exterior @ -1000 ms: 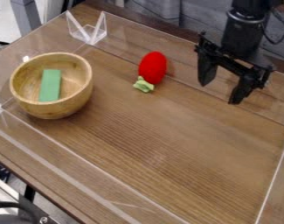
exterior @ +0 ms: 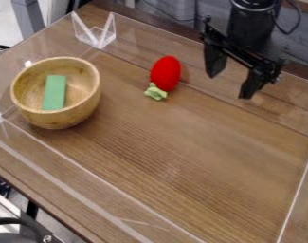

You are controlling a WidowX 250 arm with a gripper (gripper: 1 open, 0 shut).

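Observation:
My black gripper (exterior: 235, 71) hangs over the back right of the wooden table, its fingers pointing down and apart, with nothing seen between them. To its left a red oval object (exterior: 165, 72) lies beside a small light green piece (exterior: 156, 92). At the left, a wooden bowl (exterior: 81, 100) holds a green block (exterior: 55, 93).
A clear, wire-like or plastic object (exterior: 96, 28) stands at the back left. The middle and front of the table (exterior: 182, 171) are bare. A grey backdrop runs along the rear, and black cables show at the lower left corner.
My gripper has shifted slightly left and changed its angle over the last second. The objects on the table have not visibly moved.

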